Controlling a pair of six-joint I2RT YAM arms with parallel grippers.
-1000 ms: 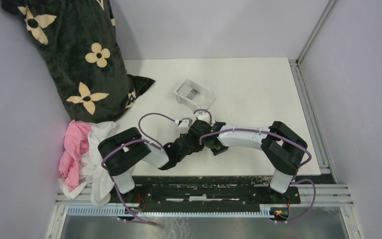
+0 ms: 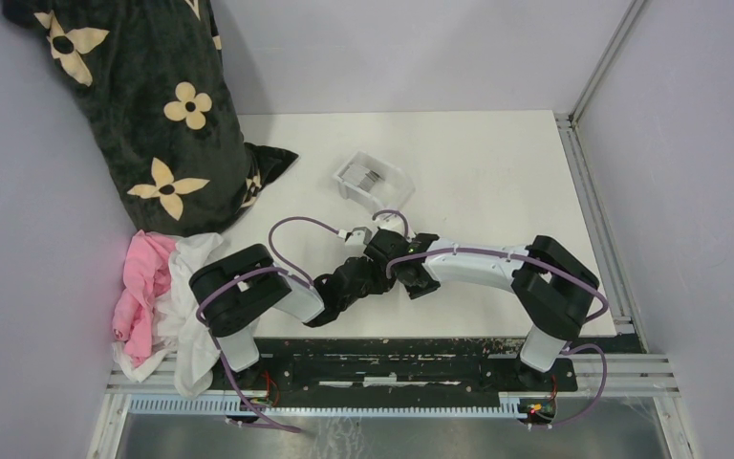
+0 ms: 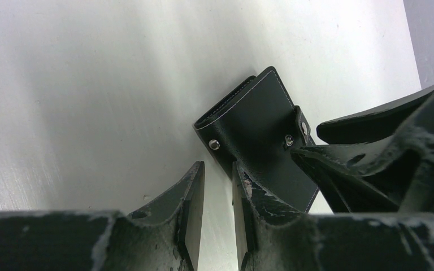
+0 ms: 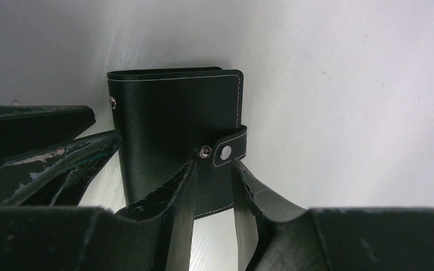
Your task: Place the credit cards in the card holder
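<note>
A black card holder (image 4: 164, 113) with white stitching lies folded on the table, its snap strap (image 4: 230, 145) resting at the right side in the right wrist view. My right gripper is open over its lower part, with nothing gripped. Beside the holder's spine, my left gripper is also open and empty. The right gripper's fingers (image 3: 361, 127) reach in near the strap in the left wrist view. Seen from the top, both grippers hide most of the holder. Grey card-like pieces (image 2: 360, 178) sit in the white box (image 2: 397, 182).
Behind the grippers, the white box stands near the middle of the table. Pink cloth (image 2: 141, 296) and white cloth (image 2: 186, 316) lie at the left, below a dark flowered cloth (image 2: 153, 115). The table's right and back right are bare.
My right arm has shifted slightly to the right over the last second, with a small move back left at the end. The left arm and the box look unchanged.
</note>
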